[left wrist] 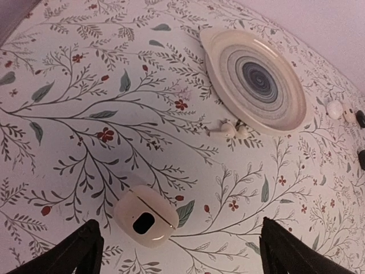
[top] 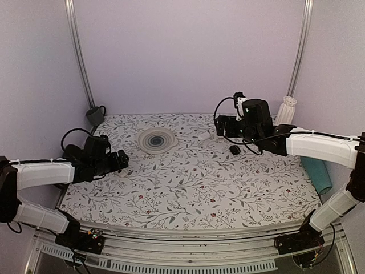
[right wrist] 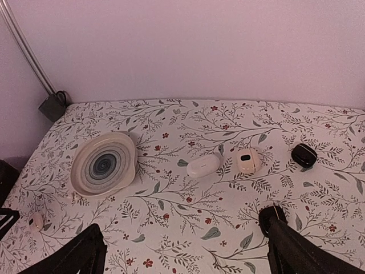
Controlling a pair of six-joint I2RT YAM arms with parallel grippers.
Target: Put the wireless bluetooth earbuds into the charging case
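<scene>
In the left wrist view a small white case [left wrist: 146, 216] with a black oval patch and a seam across it lies closed on the floral tablecloth. Two white earbuds [left wrist: 229, 131] lie loose by the rim of the round bowl. My left gripper is open over the cloth, its fingers either side of the case and nothing held. On the other side of the table, my right gripper stands open and empty, well above the surface. In the right wrist view are a white case [right wrist: 203, 166], a second with a dark spot [right wrist: 248, 161], and a black case [right wrist: 271, 218].
The grey-white bowl [top: 141, 138] sits at the back, left of centre. Another black case [right wrist: 304, 155] lies farther right. A dark mug [top: 96, 115] stands in the back left corner, and a teal roll [top: 316, 174] lies along the right edge. The front middle is clear.
</scene>
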